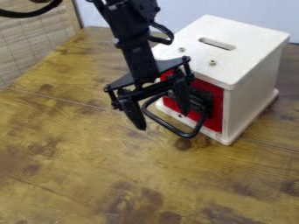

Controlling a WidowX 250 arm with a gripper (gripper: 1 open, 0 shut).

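A white box (246,94) with a slot and two bolts on top and a red front panel stands on the wooden table at the right. A black looped handle (176,127) hangs at its front, low and tilted. My black gripper (162,110) is open in front of the red panel, its fingers beside the handle. Whether they touch the handle is unclear.
The wooden table (82,157) is clear to the left and in front. A woven mat (30,52) lies at the upper left, and a pale wall rises behind the box.
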